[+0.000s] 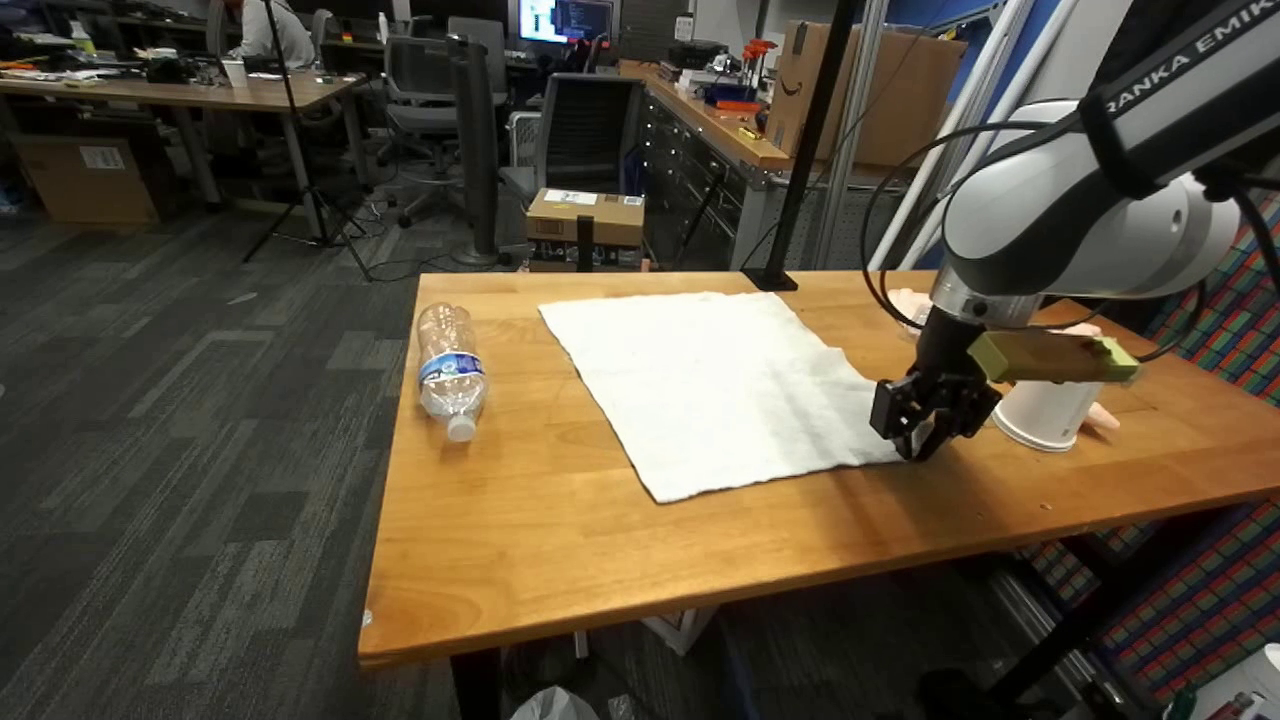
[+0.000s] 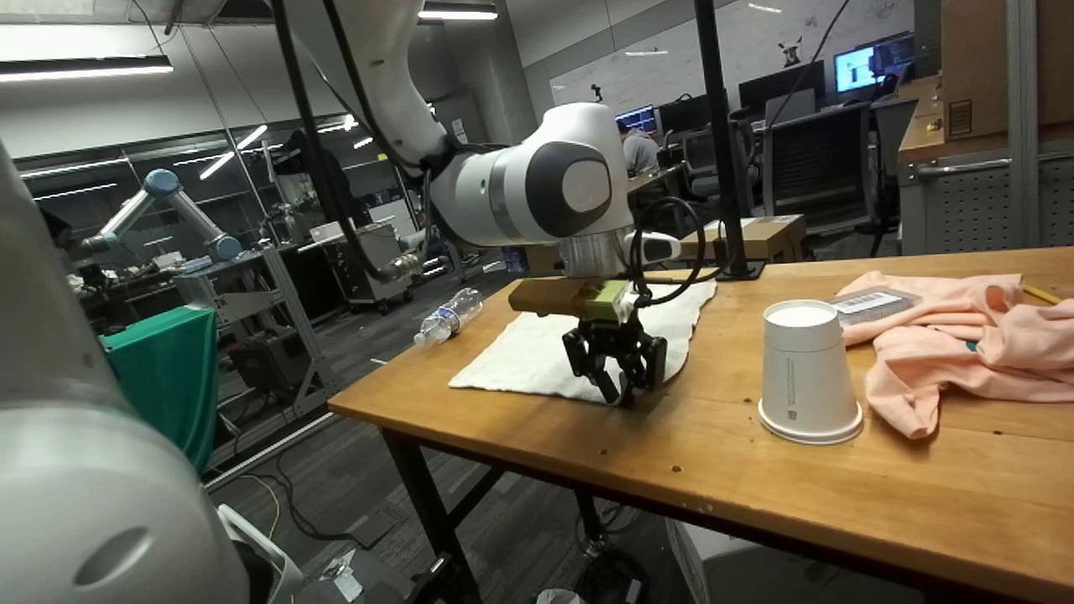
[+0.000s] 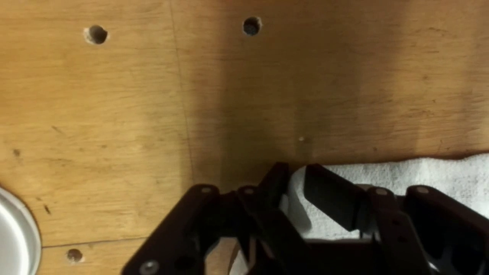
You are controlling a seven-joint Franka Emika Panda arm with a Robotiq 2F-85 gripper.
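A white cloth (image 1: 732, 396) lies mostly flat on the wooden table, its near right corner under my gripper (image 1: 919, 452). In the wrist view a rounded fold of the cloth (image 3: 300, 208) rises between the fingers. Only a narrow gap separates the fingertips, and the fold stands in it. Whether both fingers press on the fold cannot be told. From the other side, my gripper (image 2: 620, 396) points down with its tips at the tabletop by the cloth's edge (image 2: 534, 362).
An upside-down white paper cup (image 2: 810, 372) stands close to the gripper, with peach-coloured fabric (image 2: 946, 347) beyond it. A clear plastic bottle (image 1: 451, 370) lies at the table's left end. The near strip of wood (image 1: 576, 552) is bare.
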